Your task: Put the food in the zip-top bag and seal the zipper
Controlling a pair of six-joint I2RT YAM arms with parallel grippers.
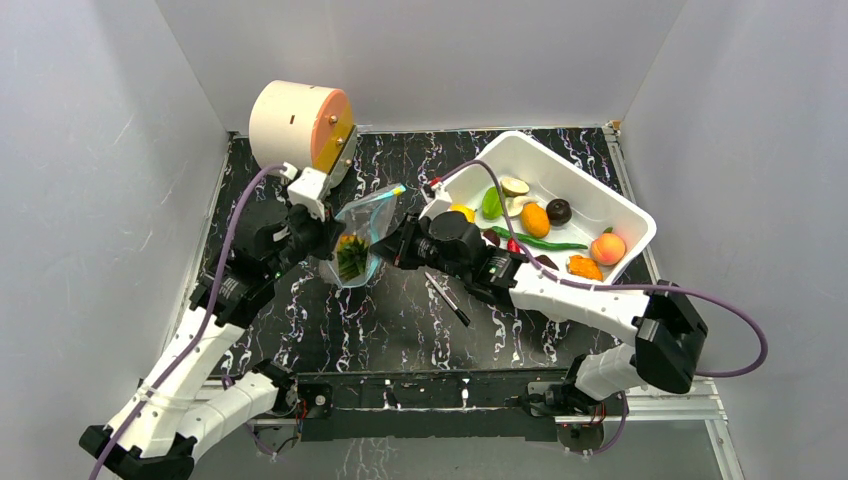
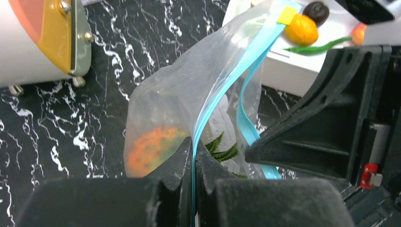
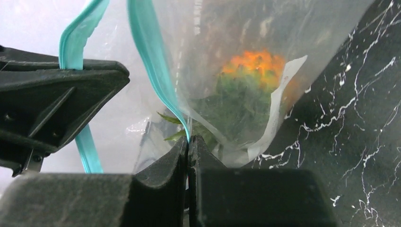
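The clear zip top bag (image 1: 368, 212) hangs between my two grippers, its mouth with the blue zipper strip (image 2: 227, 85) upward and parted. Inside lies a pineapple-like food, orange body (image 2: 153, 146) and green spiky leaves (image 1: 352, 262), blurred by the plastic. My left gripper is shut on one side of the bag's rim, the blue strip running between its fingertips. On the opposite rim, my right gripper is shut with the other strip pinched at its tips. A yellow zipper tab (image 1: 398, 189) sits at the bag's far corner.
At the right stands a white bin (image 1: 625, 215) holding several fruits and vegetables. A cream and orange drum-shaped object (image 1: 300, 125) is behind the left arm. A dark pen-like stick (image 1: 448, 300) lies on the black marbled table, whose front middle is mostly clear.
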